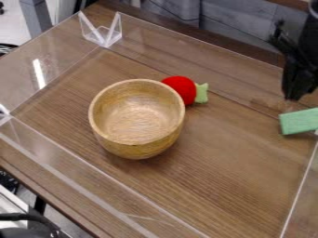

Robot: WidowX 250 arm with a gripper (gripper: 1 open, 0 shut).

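My black gripper (291, 85) hangs over the right side of the table, its fingers pointing down above a mint-green block (298, 122) at the right edge. It appears apart from the block, with nothing seen held; how wide the fingers stand is hard to tell. A wooden bowl (134, 123) sits left of centre. A red round object (177, 87) with a light green part lies at the bowl's upper right.
A clear plastic piece (102, 28) stands at the back left. The front right of the wooden table (224, 177) is free. Dark cables show at the lower left corner.
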